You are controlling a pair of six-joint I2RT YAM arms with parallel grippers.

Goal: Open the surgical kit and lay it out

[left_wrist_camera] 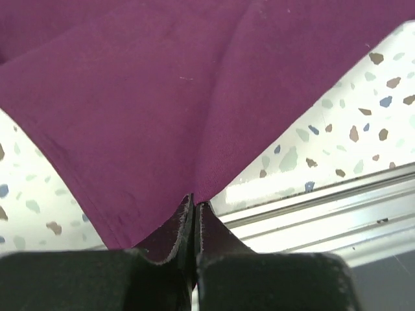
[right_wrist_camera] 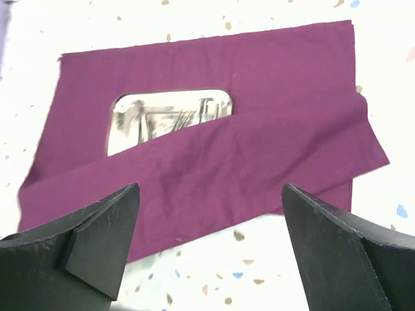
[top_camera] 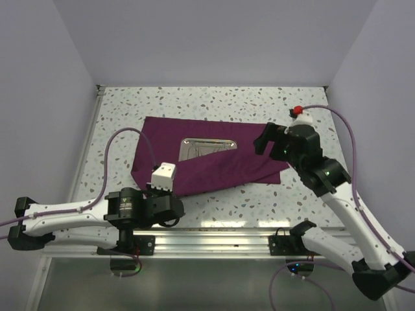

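Observation:
The purple drape (top_camera: 240,165) lies spread on the speckled table, its top layer folded toward the front. Behind that fold, a metal tray (top_camera: 207,144) holding thin instruments shows, partly covered; it is clear in the right wrist view (right_wrist_camera: 170,110). At the front left, my left gripper is shut on a gathered edge of the drape, pulling it near the table's front rail. My right gripper stands open above the drape at the right, with nothing between its fingers.
The speckled table (top_camera: 214,103) is bare around the drape. A metal rail (top_camera: 207,236) runs along the front edge, and walls stand at the back and both sides.

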